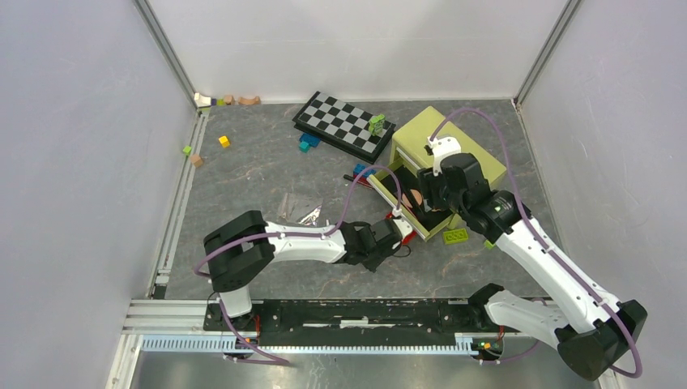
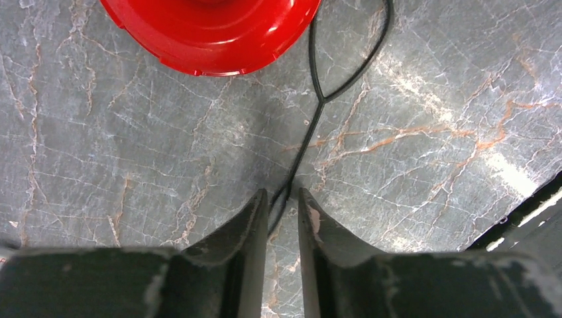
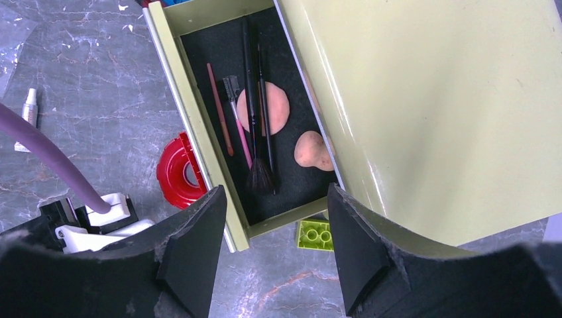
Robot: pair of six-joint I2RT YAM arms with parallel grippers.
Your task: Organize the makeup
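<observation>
The yellow-green organizer [image 1: 470,146] has its drawer [image 3: 199,119] out, holding brushes [image 3: 250,93], a pink round puff [image 3: 277,109] and a pink sponge [image 3: 311,151]. Outside it, a red ring-shaped object [image 2: 205,46] with a black cord [image 2: 307,139] lies on the floor. My left gripper is low over the cord, fingertips slightly apart around it; whether it grips the cord is unclear. My right gripper hangs open above the drawer and organizer, nothing seen between its fingers.
A checkerboard [image 1: 344,126] with green blocks lies at the back. A white tube [image 3: 30,112], plastic packaging, blue bricks and green bricks [image 3: 315,235] surround the drawer. Small blocks line the left side; the left floor is fairly clear.
</observation>
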